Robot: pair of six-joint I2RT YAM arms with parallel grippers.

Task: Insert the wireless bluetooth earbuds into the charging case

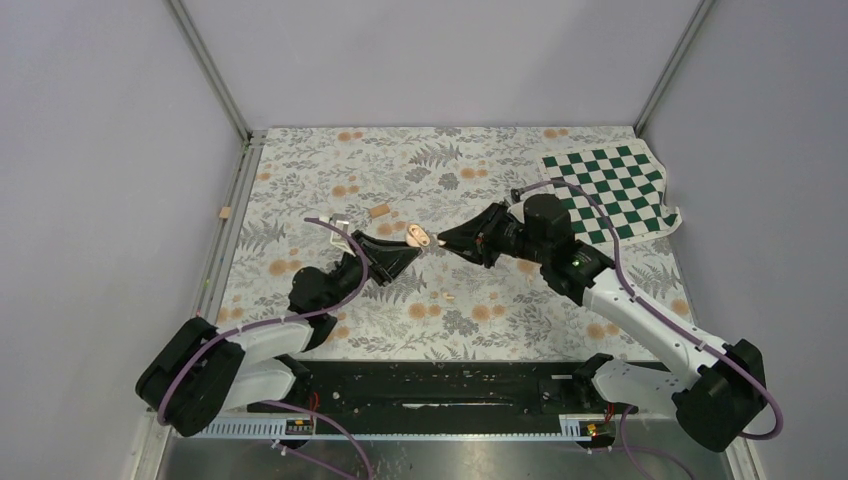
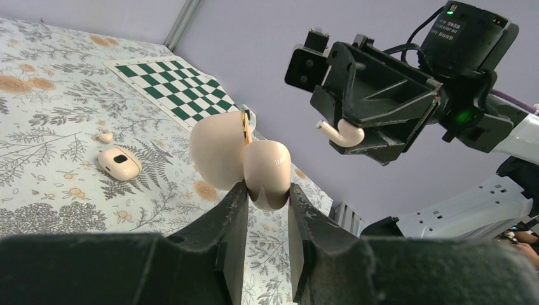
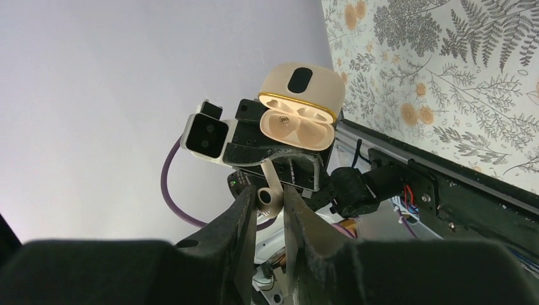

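My left gripper [image 1: 410, 248] is shut on the pale cream charging case, whose lid is open; in the right wrist view its two earbud wells [image 3: 295, 132] show empty. My right gripper [image 1: 445, 242] is shut on a cream earbud [image 3: 270, 194], stem pointing out toward the case. The earbud [image 2: 340, 132] hangs a short way right of the case, apart from it in the left wrist view. Both grippers are raised over the middle of the table.
A green-and-white checkerboard [image 1: 605, 190] lies at the back right. On the patterned table [image 1: 330, 170] are a small cream oblong object [image 2: 119, 163] and a smaller piece [image 2: 105, 137] beside it. Much of the table is bare.
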